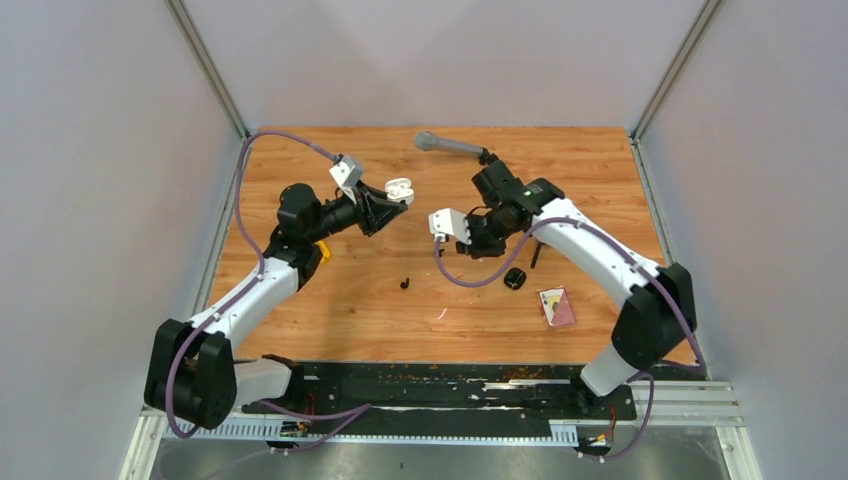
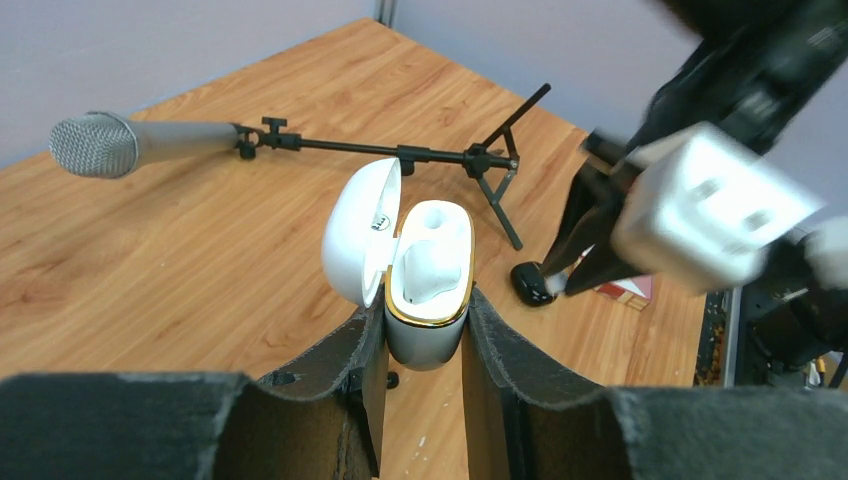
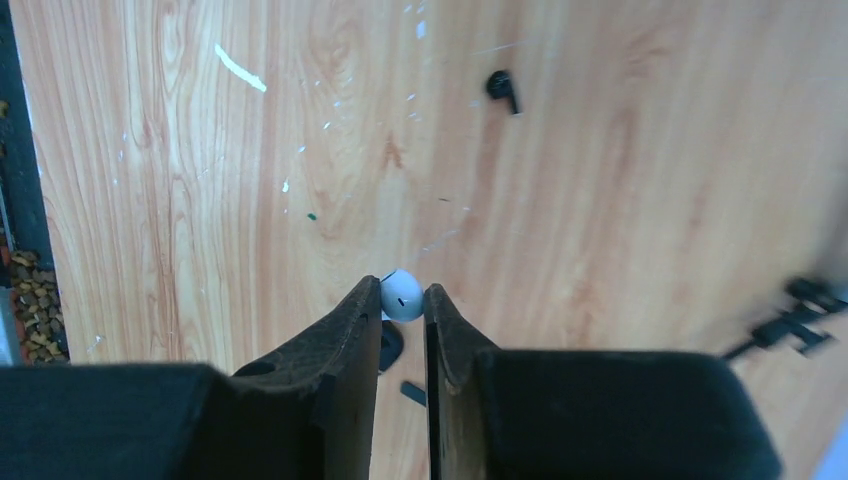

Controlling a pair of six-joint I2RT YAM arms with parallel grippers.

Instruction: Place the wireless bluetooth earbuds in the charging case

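Observation:
My left gripper is shut on the white charging case point(image 2: 430, 280), held upright above the table with its lid open; the top view shows it left of centre point(image 1: 399, 191). My right gripper is shut on a small white earbud point(image 3: 402, 290), above the wooden table. In the top view the right gripper point(image 1: 466, 247) is right of the case. A small black earbud-like piece point(image 3: 501, 88) point(image 1: 405, 283) lies on the table.
A microphone point(image 1: 440, 142) on a black stand lies at the back. A black round case point(image 1: 515, 279) and a card box point(image 1: 556, 307) lie to the right, a yellow object point(image 1: 324, 250) beside the left arm. The front middle table is fairly clear.

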